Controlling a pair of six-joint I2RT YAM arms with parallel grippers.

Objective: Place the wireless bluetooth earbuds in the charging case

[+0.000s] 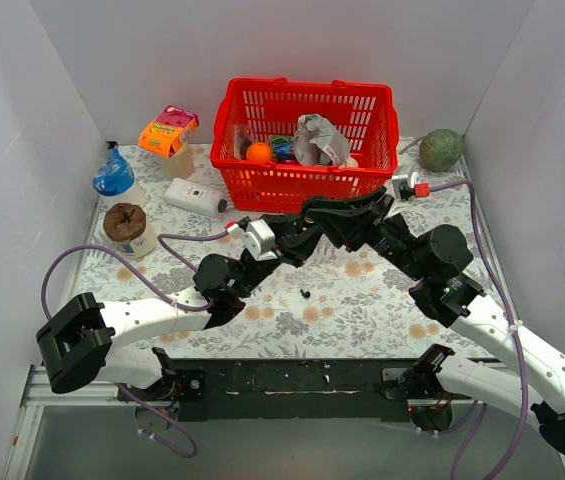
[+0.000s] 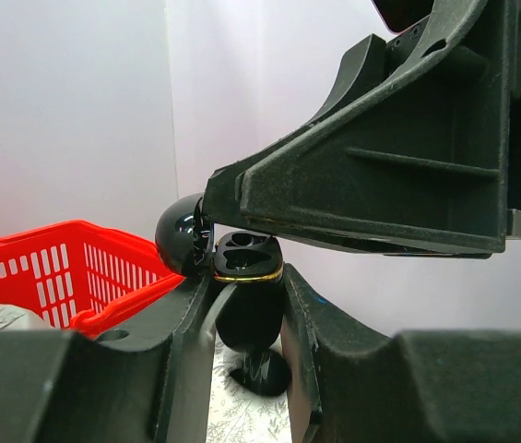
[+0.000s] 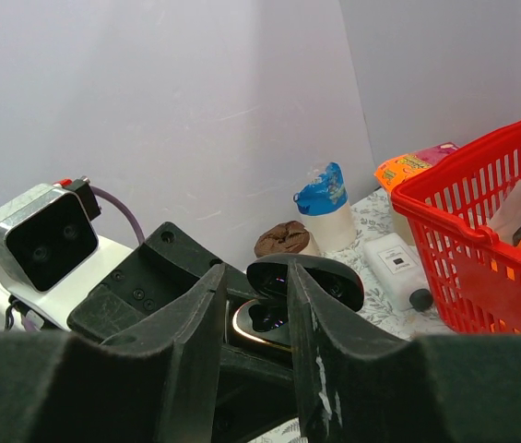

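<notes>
The black charging case (image 2: 249, 309) is held upright in my left gripper, shut on its body, with the lid (image 2: 183, 235) flipped open and the gold-rimmed top exposed. My right gripper is right at the case, its fingers around the open lid (image 3: 320, 277) in its own view; whether they touch it or hold anything is hidden. In the top view both grippers meet above the middle of the table. A small black piece (image 1: 305, 294) lies on the cloth below them.
A red basket (image 1: 302, 90) of items stands at the back. A white bottle (image 1: 195, 197), containers (image 1: 129, 227) and an orange pack (image 1: 168, 130) are at the back left, a green round object (image 1: 441, 149) at the back right. The front of the table is fairly clear.
</notes>
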